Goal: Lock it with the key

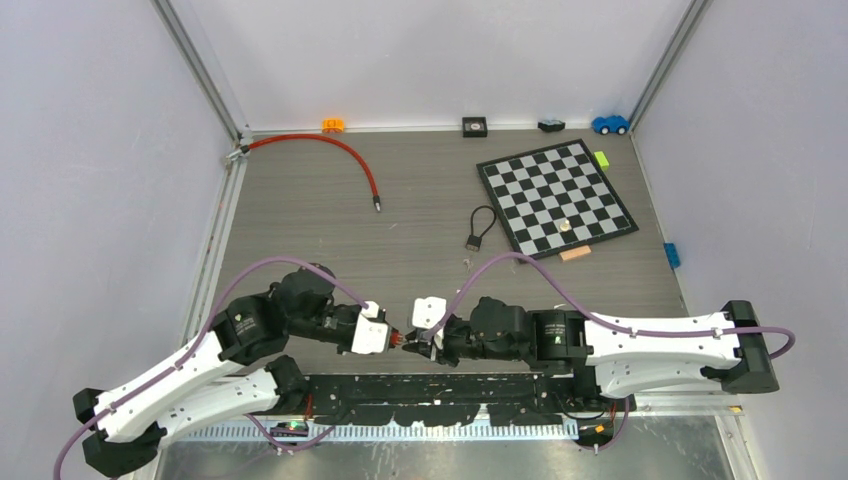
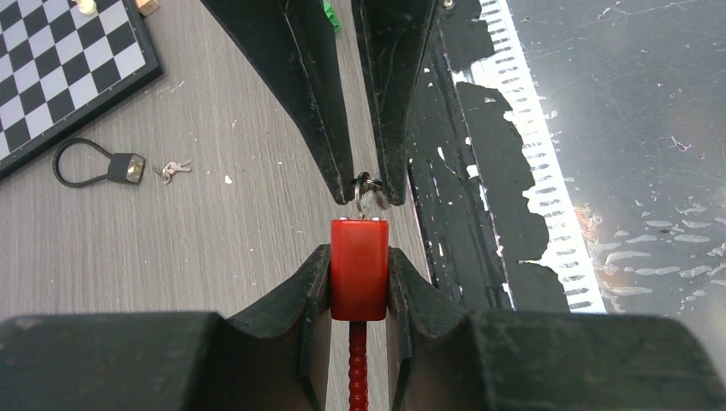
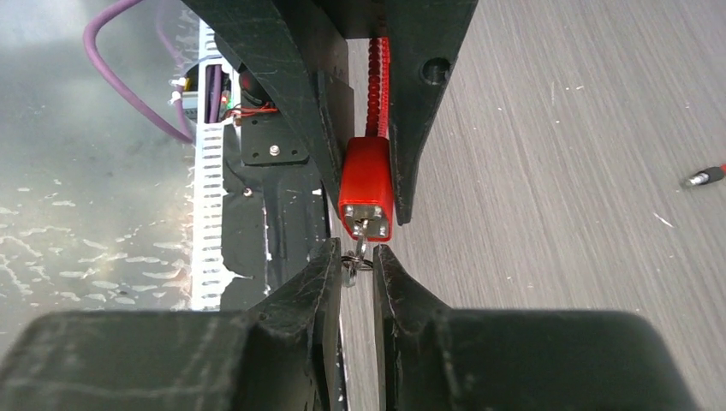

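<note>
A red lock body (image 2: 360, 270) with a braided red cable is gripped by my left gripper, near the bottom centre in the top view. A key on a ring (image 3: 360, 248) stands in the keyhole at the lock's end. My right gripper faces it, fingertips at the key ring, close together; whether they are closed on the ring I cannot tell exactly.
A black cable padlock (image 1: 474, 241) with small keys (image 2: 174, 169) lies beside the chessboard (image 1: 555, 200). A red hose (image 1: 355, 160) lies at the back left. The middle of the table is mostly clear.
</note>
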